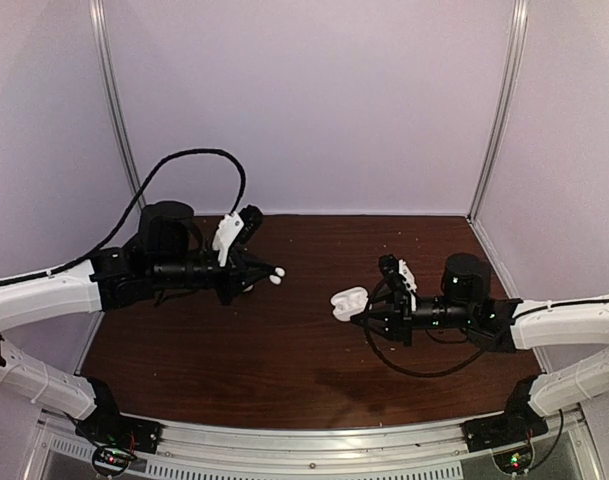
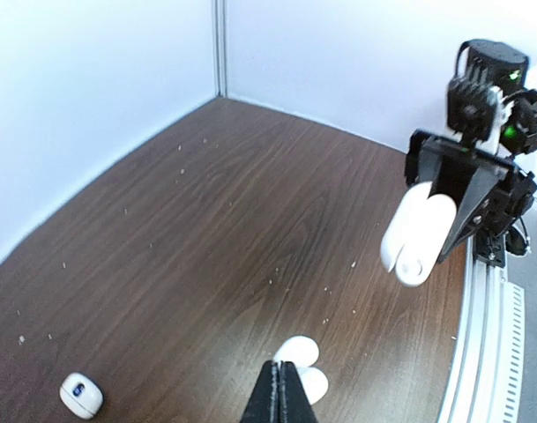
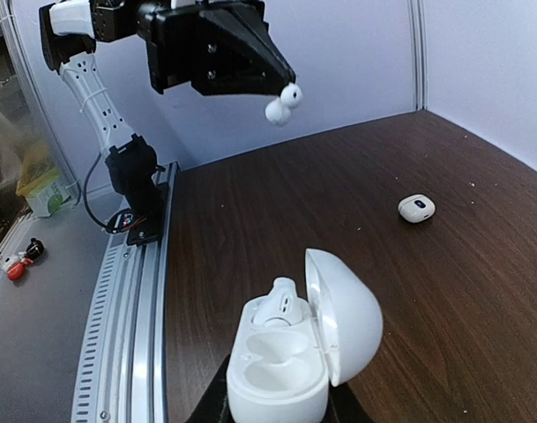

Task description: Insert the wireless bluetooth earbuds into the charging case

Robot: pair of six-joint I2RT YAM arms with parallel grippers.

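Observation:
A white earbud point(image 2: 297, 352) protrudes as two rounded lobes from my left gripper, whose fingers are closed on it. From above, that earbud point(image 1: 276, 279) hangs over the left-middle of the table. The white charging case point(image 3: 277, 386) is clasped by my right gripper, its lid point(image 3: 346, 322) standing open and its rounded hollows facing up, one holding a white earbud. Most of the right fingers are hidden beneath the case. Above it, with a clear gap between, is the held earbud point(image 3: 279, 112), in the upper part of the right wrist view.
A small white rounded piece with a dark oval mark point(image 3: 416, 208) lies on the table; I cannot tell for sure what it is. From above, the left arm mostly covers it. The brown tabletop point(image 1: 314, 350) is otherwise bare, with a metal rail along its front.

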